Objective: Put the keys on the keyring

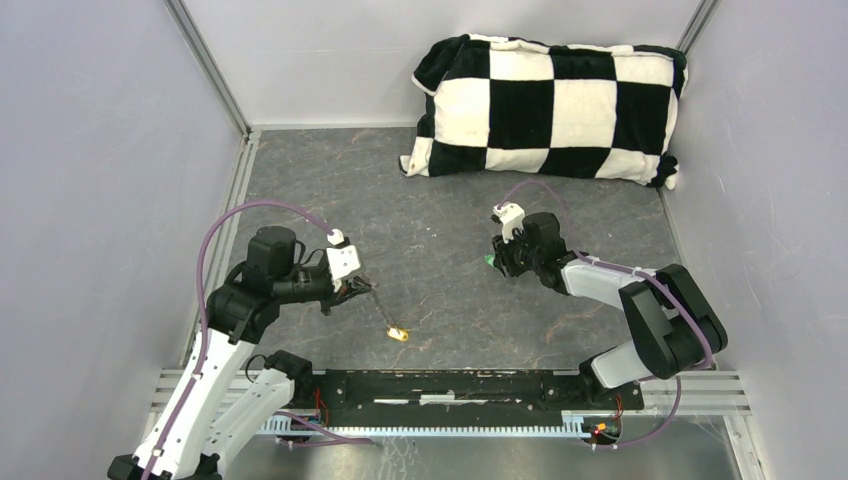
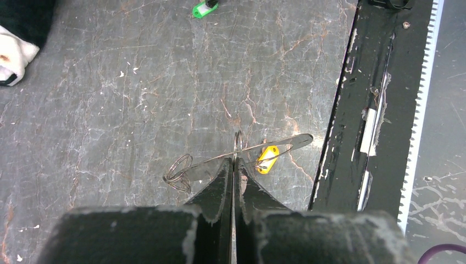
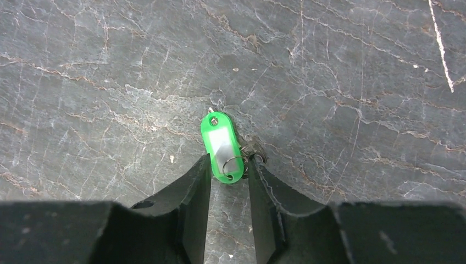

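Observation:
My left gripper is shut on a thin metal keyring (image 2: 238,142), which stands up from its fingertips. Long thin metal loops cross behind it, with small coiled rings at one end and a yellow tag (image 2: 267,159) at the other. In the top view the yellow tag (image 1: 398,334) is below and right of the left gripper (image 1: 368,287). A green key tag (image 3: 221,144) with a white label lies on the table. Right above it is my right gripper, part open; small metal rings (image 3: 253,149) show beside its right fingertip. The keys are hard to make out.
A black-and-white checkered cushion (image 1: 555,105) lies along the back wall. A black rail with a white toothed strip (image 1: 430,431) borders the front. The dark stone tabletop (image 1: 450,300) between the two tags is clear.

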